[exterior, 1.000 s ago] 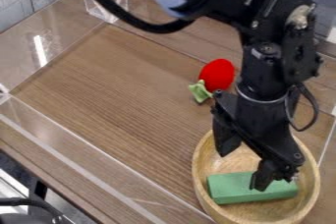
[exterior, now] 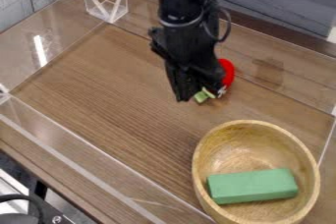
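The dark robot arm reaches down from the top centre, its gripper [exterior: 184, 76] hanging over the wooden table [exterior: 98, 100], just left of a red object [exterior: 225, 72] with a small green piece [exterior: 203, 95] by it. Whether the fingers are open or shut is hard to tell against the dark body. A tan bowl [exterior: 223, 144] at the lower right holds a green block [exterior: 252, 186].
A clear plastic holder [exterior: 108, 2] stands at the back left. The left and middle of the table are bare. Dark cables lie at the lower left corner.
My gripper closed in the tan bowl, but its fingers didn't catch hold of the green block. The arm has moved up and back from over the bowl to beside the red object. The green block still lies in the bowl.
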